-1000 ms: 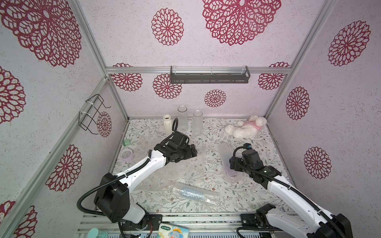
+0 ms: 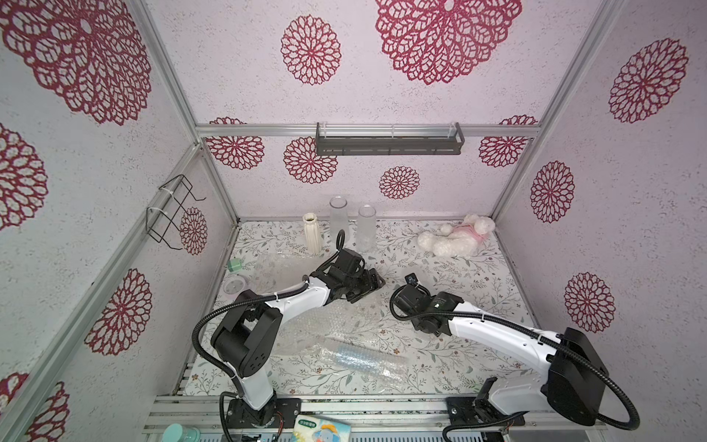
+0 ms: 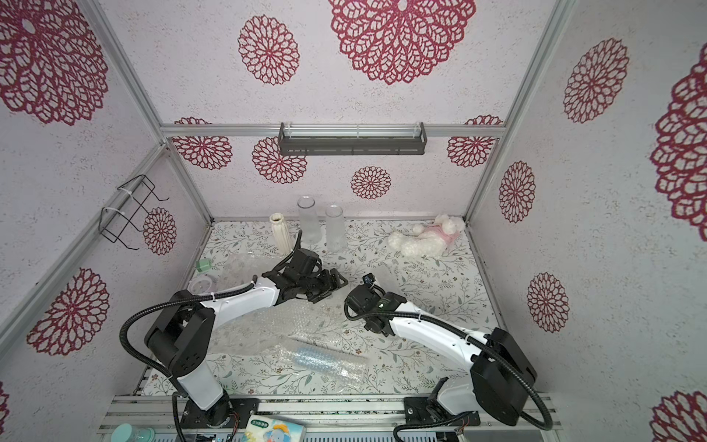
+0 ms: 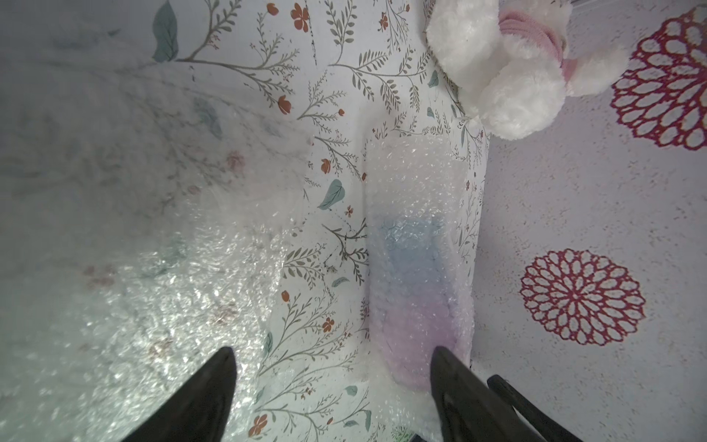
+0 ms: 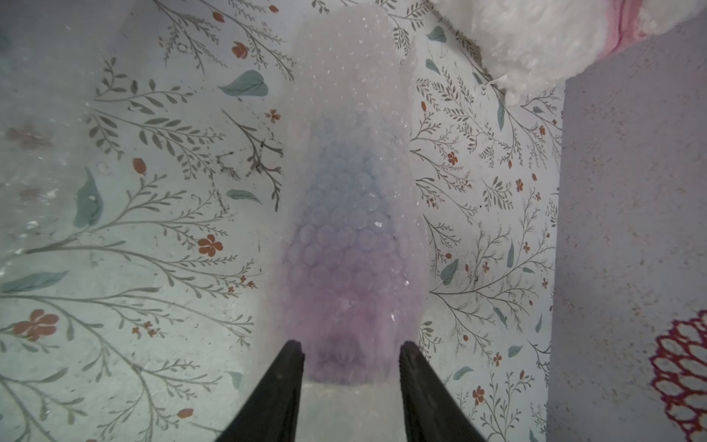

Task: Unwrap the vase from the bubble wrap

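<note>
The vase [image 5: 346, 250], blue fading into purple, lies on its side within cloudy bubble wrap [image 5: 350, 51]. In the left wrist view the wrapped vase [image 4: 412, 287] appears right of centre, one left finger overlapping its near end. My right gripper is part open above the purple end, with a finger towards each side; whether it touches the wrap I cannot tell. Also part open, my left gripper has nothing between its fingers and hangs to the left of the bundle. From above, the right gripper and wrist cover most of the vase.
Loose bubble wrap [image 4: 147, 294] spreads over the left of the table. Another wrapped item [image 2: 364, 358] lies at the front. A white vase [image 2: 312, 234], two clear glass vases [image 2: 366, 230] and a plush toy [image 2: 456, 239] stand or lie along the back.
My right gripper has moved left and over the wrapped vase, now hiding much of it from above. The left gripper has shifted right, closer to the right one.
</note>
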